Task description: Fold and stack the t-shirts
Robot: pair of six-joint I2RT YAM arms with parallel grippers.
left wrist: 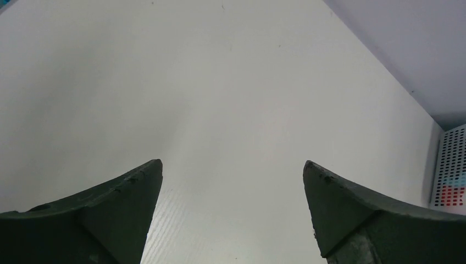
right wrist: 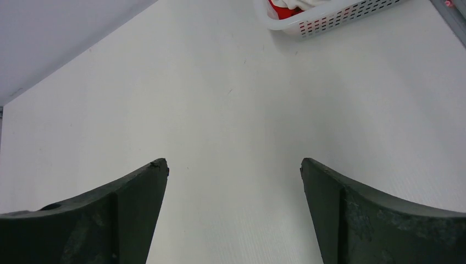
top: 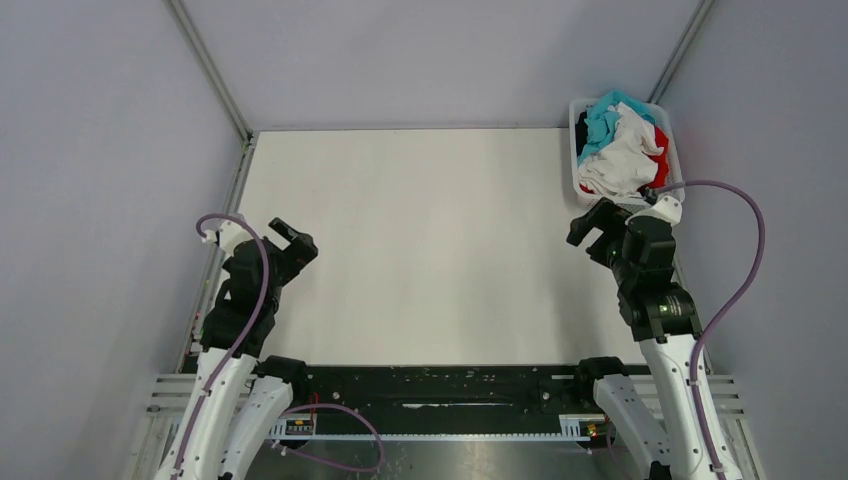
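Observation:
A white plastic basket (top: 579,187) at the table's back right holds crumpled shirts: white (top: 622,160), teal (top: 600,127), red (top: 659,140) and a dark one. My right gripper (top: 582,237) is open and empty over the table just in front of the basket, whose lower side (right wrist: 324,21) shows at the top of the right wrist view. My left gripper (top: 297,239) stands open and empty over the left part of the table. In the left wrist view, the basket (left wrist: 449,165) appears at the right edge.
The white table (top: 420,245) is bare across its middle. Pale walls (top: 420,60) bound it at the back and sides. A dark strip with rails (top: 440,385) runs along the front edge.

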